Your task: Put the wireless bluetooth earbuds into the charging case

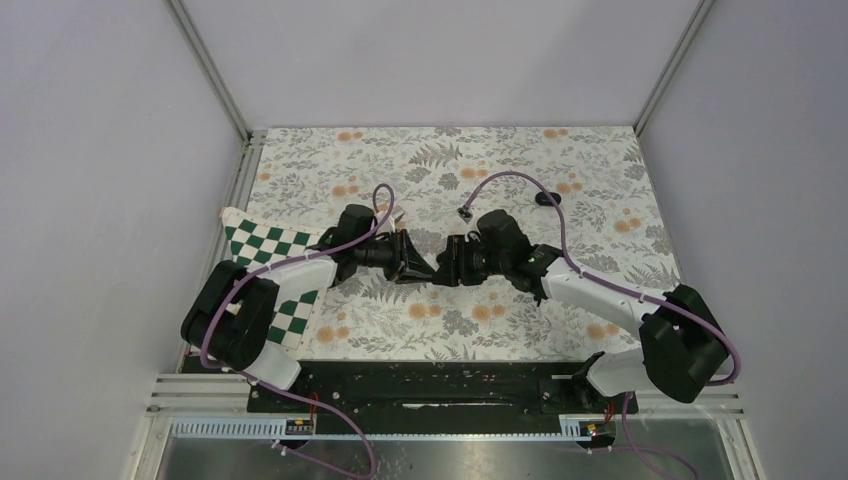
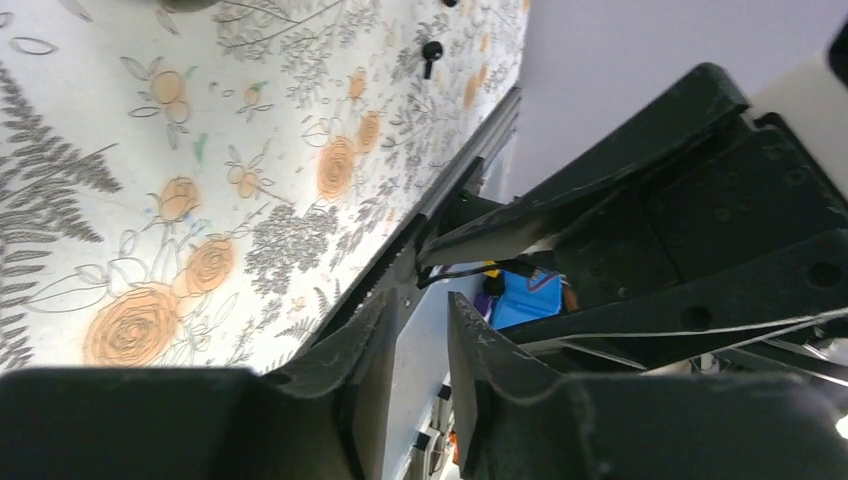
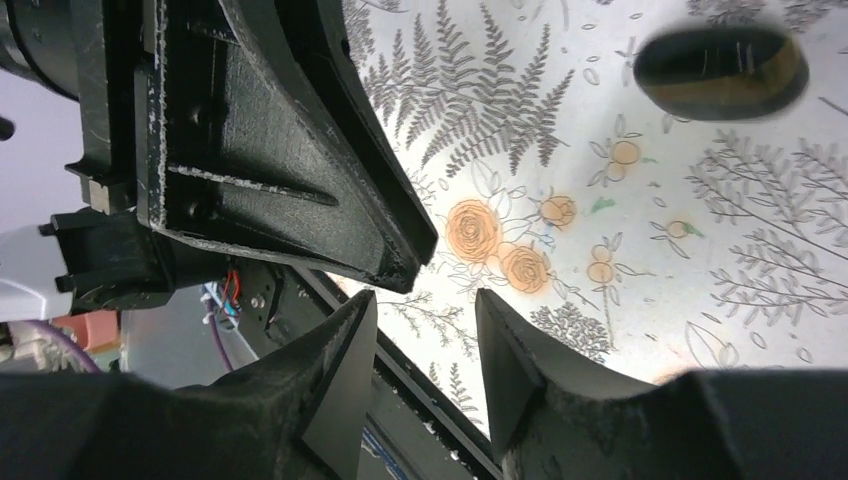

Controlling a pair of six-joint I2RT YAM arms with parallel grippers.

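Note:
Near the table's middle, my left gripper (image 1: 428, 272) and right gripper (image 1: 450, 262) face each other, almost tip to tip. In the right wrist view a dark rounded object (image 3: 720, 75), which looks like the charging case, appears blurred beyond the fingertips, outside the fingers. Its edge (image 2: 188, 4) seems to show at the top of the left wrist view. My left fingers (image 2: 372, 345) are slightly apart with nothing visible between them. The right fingers (image 3: 345, 350) stand apart, empty. A small black earbud (image 2: 431, 52) lies on the table, beside the right arm (image 1: 580, 290) from above.
A black oval item (image 1: 548, 198) lies at the back right. On the left is a green-and-white checkered cloth (image 1: 295, 318), partly under the left arm. The back of the floral table (image 1: 400, 160) is clear except for the black oval item.

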